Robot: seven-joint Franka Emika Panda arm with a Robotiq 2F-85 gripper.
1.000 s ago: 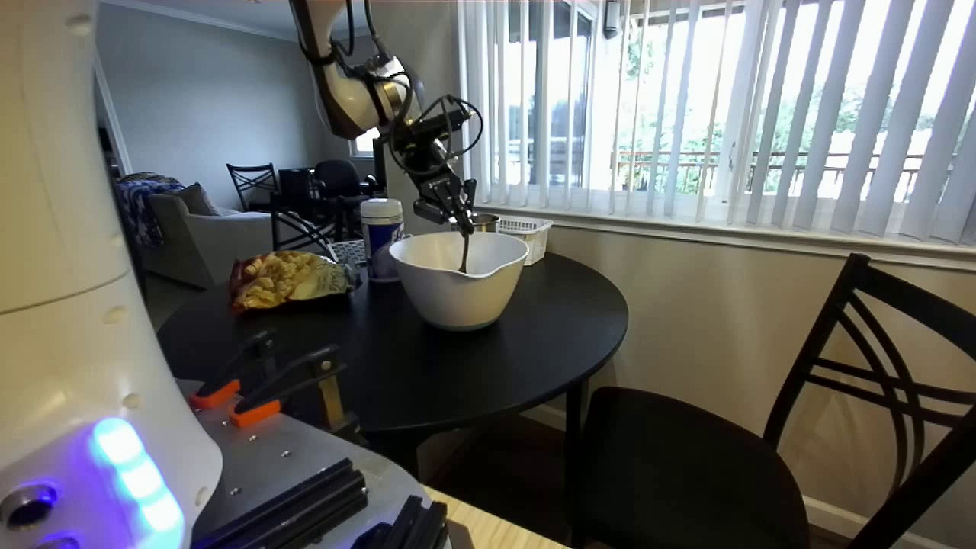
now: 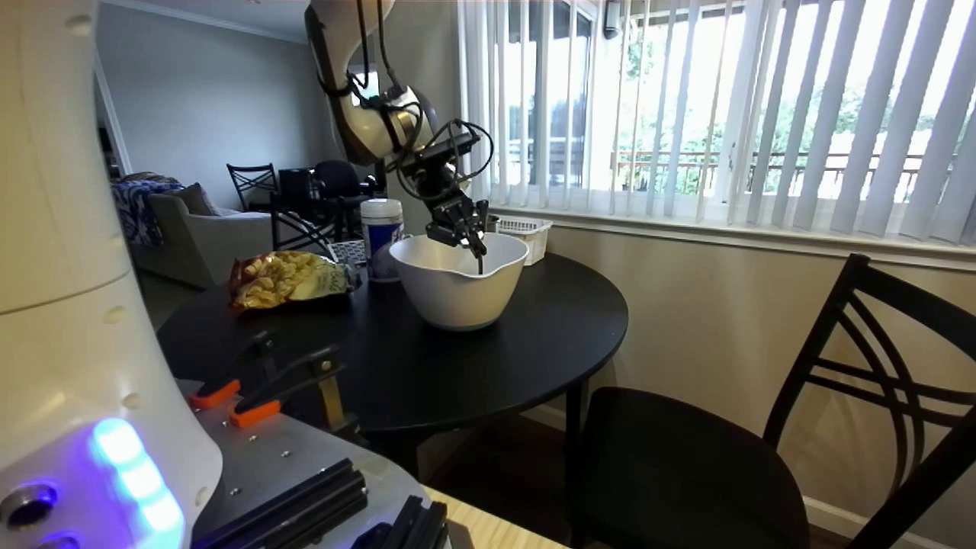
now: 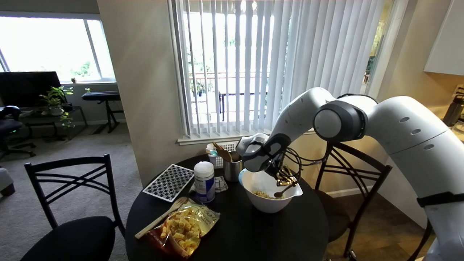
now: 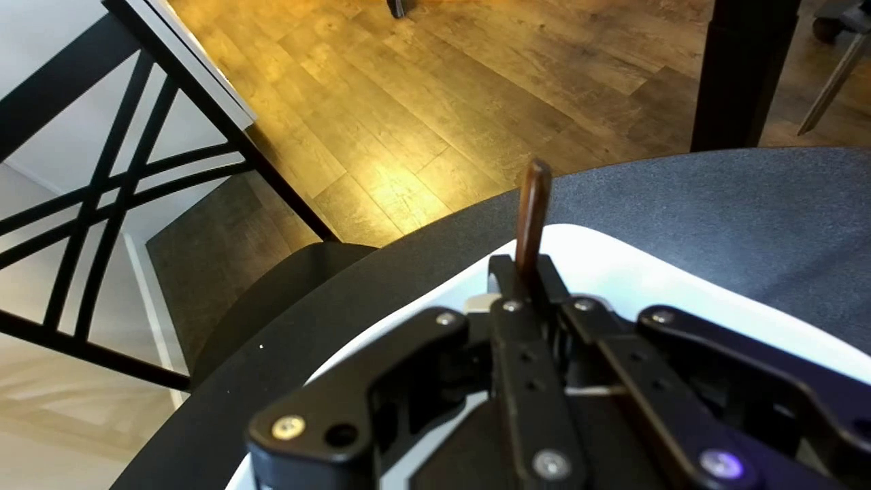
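A dark brown wooden spoon (image 3: 279,194) is gripped by its handle (image 4: 533,216), which sticks up from between the fingers in the wrist view. My gripper (image 3: 287,177) is shut on it, at the rim height of a white mixing bowl (image 3: 266,206). The spoon's head points down into the bowl, over pale pasta-like pieces (image 3: 261,194) at the bottom. Whether the head touches those pieces, I cannot tell. From the first exterior view, the gripper (image 2: 477,239) hangs over the bowl (image 2: 462,297), whose wall hides the spoon's lower end.
Left of the bowl lie an open snack bag (image 3: 204,222) and a light wooden fork (image 3: 161,218). A wipes canister (image 3: 204,185) and a metal utensil pot (image 3: 232,169) stand close by. Bare table (image 2: 540,352) shows in front and to the right.
In exterior view 1, the gripper and spoon have moved lower and slightly right. The spoon reaches deeper behind the bowl's front wall. The bowl has stayed put.
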